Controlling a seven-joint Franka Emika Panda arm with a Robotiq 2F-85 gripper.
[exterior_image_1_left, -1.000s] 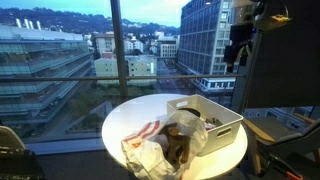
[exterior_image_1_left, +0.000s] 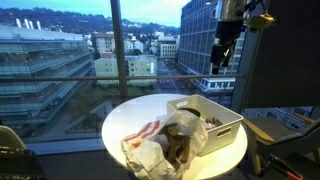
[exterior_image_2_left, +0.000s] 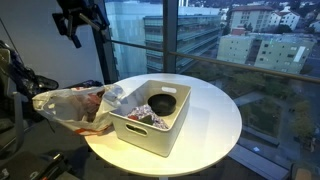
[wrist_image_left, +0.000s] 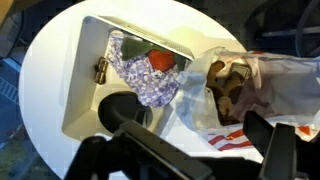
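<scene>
High above the round white table, my gripper (exterior_image_1_left: 217, 66) is open; the wrist view shows its two dark fingers (wrist_image_left: 145, 152) wide apart with nothing between them. Below stands a white bin (exterior_image_2_left: 140, 130) with handle slots. Inside the bin are a black round pan or bowl (wrist_image_left: 122, 108), a patterned cloth (wrist_image_left: 150, 82), a red thing (wrist_image_left: 161, 61), a dark green thing (wrist_image_left: 135, 47) and a small brown cylinder (wrist_image_left: 101, 70). Beside it lies a translucent plastic bag (wrist_image_left: 285, 88) with red stripes, with brown things (wrist_image_left: 232, 85) in it.
Bare tabletop (exterior_image_2_left: 208, 125) lies on the bin's window side. Tall windows stand behind the table. A wooden-armed chair (exterior_image_1_left: 270, 127) is close to the table's right side in exterior view 1.
In exterior view 1 my arm and gripper have shifted left, staying high above the table. The bin and bag have not moved.
</scene>
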